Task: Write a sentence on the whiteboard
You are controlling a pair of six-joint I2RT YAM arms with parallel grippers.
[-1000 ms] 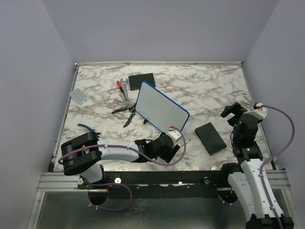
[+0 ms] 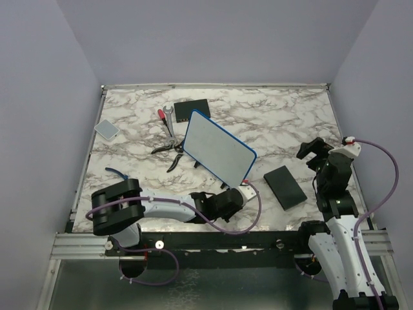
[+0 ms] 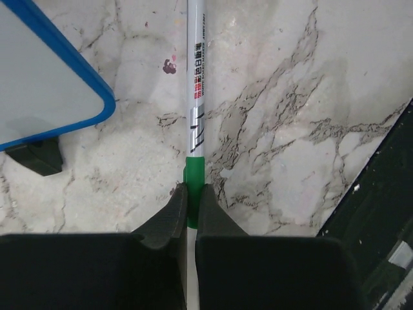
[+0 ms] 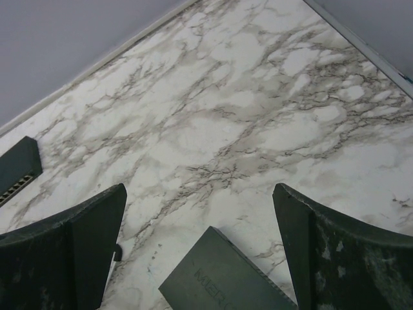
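In the left wrist view a white marker (image 3: 197, 97) with a green cap (image 3: 195, 171) points away from me. My left gripper is shut on the cap end. Whether the marker still touches the table cannot be told. The whiteboard (image 2: 216, 147), blue-framed and propped on small black feet, stands just beyond the left gripper in the top view; its near corner (image 3: 106, 106) lies left of the marker. Over the right side of the table my right gripper is open, its fingers wide apart with nothing between them.
A dark box (image 2: 285, 187) lies right of the whiteboard. Pliers (image 2: 172, 154), a wrench (image 2: 169, 119) and a dark flat block (image 2: 191, 110) lie behind and left of it. A white card (image 2: 107, 129) rests at far left. The back right is clear.
The left gripper moved right, turned in line with the marker and shut on its green cap.
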